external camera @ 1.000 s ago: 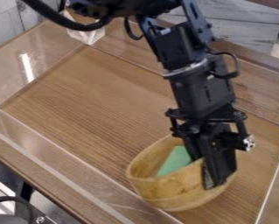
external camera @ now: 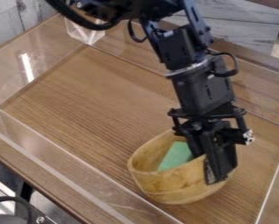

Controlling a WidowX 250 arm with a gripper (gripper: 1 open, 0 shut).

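Note:
A wooden bowl [external camera: 165,182] sits on the wooden table near its front edge, tilted or resting low, with a green object [external camera: 177,156] inside it. My black gripper [external camera: 212,166] reaches down into the right side of the bowl, its fingertips partly hidden by the bowl and the arm. Whether it holds the bowl's wall or something inside cannot be made out.
The wooden table [external camera: 83,114] is mostly clear to the left and behind. A clear plastic item [external camera: 86,28] stands at the back left. A grey board lies along the back, and a dark cable is at the lower left.
The arm and gripper have shifted very slightly over the bowl; the bowl and the green object are nearly in the same place.

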